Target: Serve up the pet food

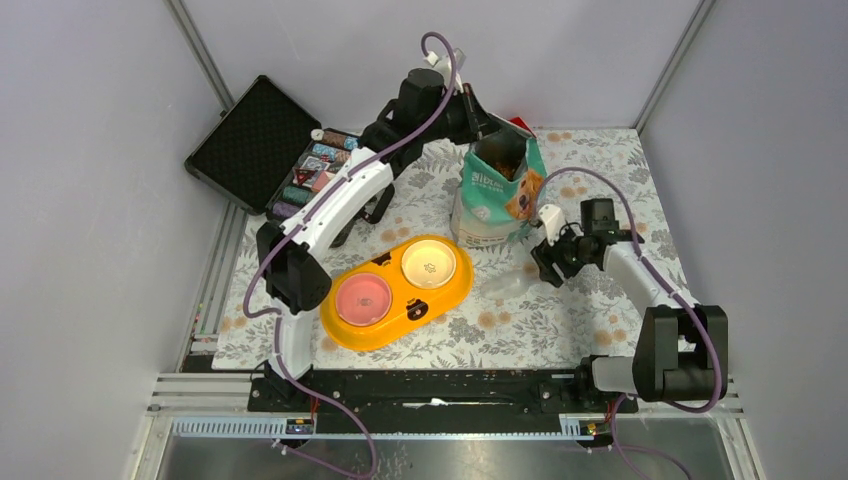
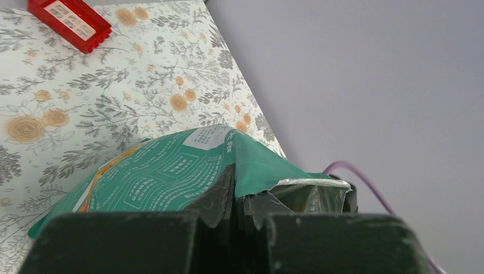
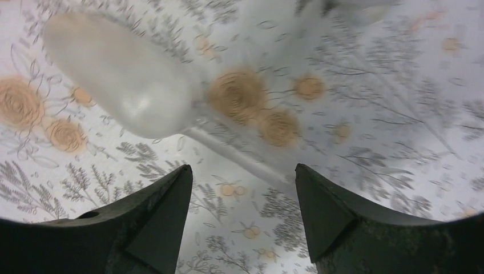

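My left gripper is shut on the upper rim of the teal pet food bag, holding it open; the green folded top fills the lower left wrist view. My right gripper is open, hanging just over the handle of a translucent plastic scoop lying on the floral mat, its handle running between the fingers. The yellow double-bowl feeder, with a pink bowl and a cream bowl, sits front left of the bag.
An open black case with assorted items stands at the back left. A red object lies on the mat behind the bag. The mat at the front right is clear apart from the scoop.
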